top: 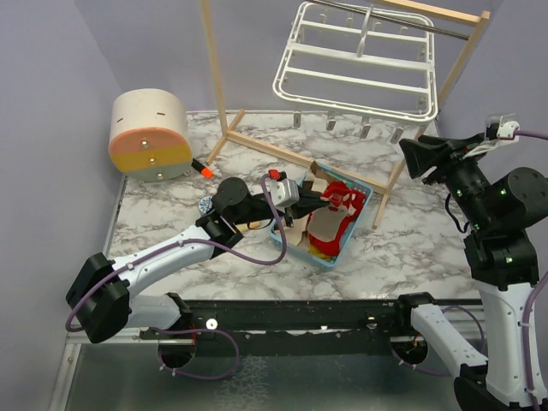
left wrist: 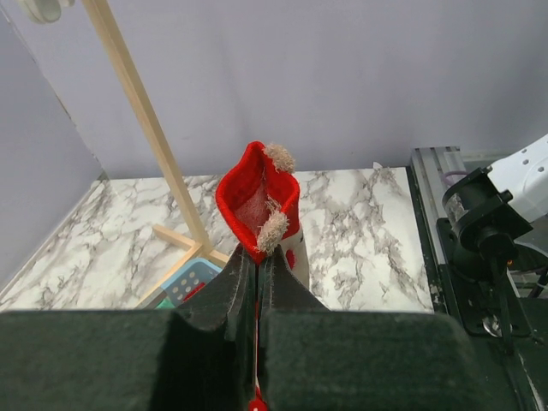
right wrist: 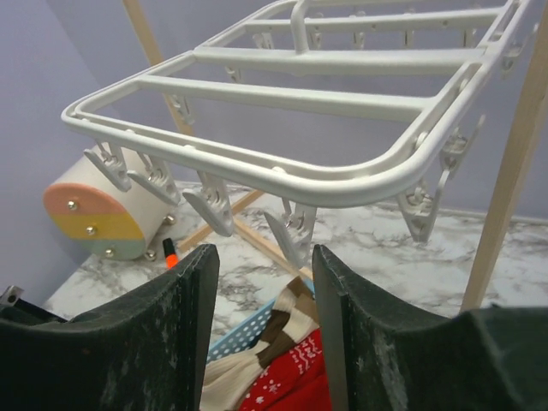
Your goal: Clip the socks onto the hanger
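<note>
My left gripper (top: 322, 203) is shut on a red and white sock (left wrist: 294, 240), whose red cuff stands up beyond the fingertips in the left wrist view. From above, this sock (top: 335, 220) hangs over the blue basket (top: 310, 259). The white hanger (top: 360, 59) has several clips along its edges, and none visibly holds a sock. Right beside the corner clip (top: 396, 134), my right gripper (top: 409, 159) is open and empty. In the right wrist view, that clip (right wrist: 295, 232) appears ahead, beyond the spread fingers (right wrist: 199, 287).
More socks (right wrist: 291, 374) lie in the basket. Wooden bars (top: 274, 151) frame the hanger. A striped round box (top: 151, 137) and an orange-tipped marker (top: 204, 169) are at the left. The marble table (top: 231, 278) is bare in front of the basket.
</note>
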